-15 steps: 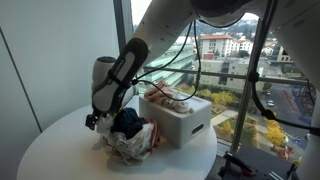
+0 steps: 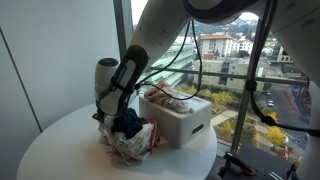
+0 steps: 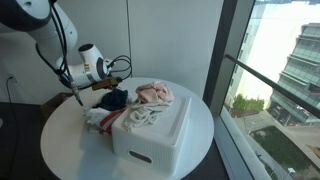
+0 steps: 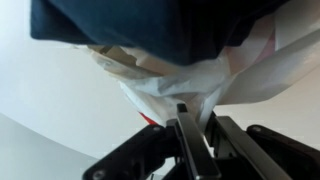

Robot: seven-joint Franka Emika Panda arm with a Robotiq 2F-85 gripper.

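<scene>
A pile of cloth lies on the round white table point(image 2: 55, 150), with a dark navy cloth point(image 2: 127, 124) on top and a whitish, wrinkled, bag-like piece point(image 2: 133, 146) below it. My gripper is at the pile's left side in exterior view 1. In the wrist view its fingertips are close together and right against the white material point(image 4: 235, 85). Whether any of that material is between them cannot be made out. The navy cloth point(image 4: 150, 22) fills the top of that view, and a small red patch point(image 4: 149, 118) shows beside the fingers.
A white bin point(image 3: 160, 150) stands beside the pile, with pink cloth point(image 3: 155, 93) and cream cloth point(image 3: 146, 113) at its top. Bare table lies to the left of the pile in exterior view 1. A large window is behind.
Over the last second my gripper has shifted a little to the right in exterior view 1, closer in against the pile. The pile and bin look unmoved.
</scene>
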